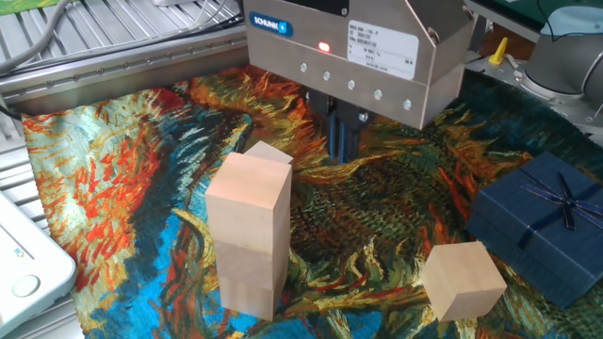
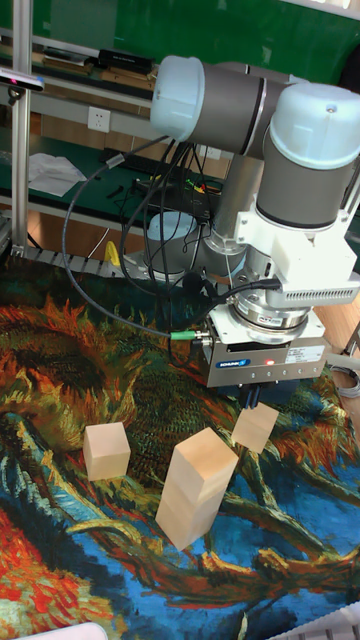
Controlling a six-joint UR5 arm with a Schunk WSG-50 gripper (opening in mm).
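Observation:
My gripper (image 1: 343,158) hangs above the patterned cloth, its two dark fingers close together with nothing seen between them. A tower of stacked wooden blocks (image 1: 247,221) stands upright on the cloth, in front of and left of the gripper in exterior view 2. Behind the tower, a pale wooden block (image 1: 270,152) shows only a corner; exterior view 3 shows this separate block (image 2: 257,429) more fully, just below the fingertips in the picture. Whether they touch cannot be told. Another wooden block (image 1: 463,282) sits alone on the cloth, clear of the tower.
A dark blue gift box with a ribbon (image 1: 546,221) lies at the right in exterior view 2. A white device (image 1: 28,268) stands at the left edge. A metal rail (image 1: 141,73) runs behind the cloth. Cloth between tower and lone block is clear.

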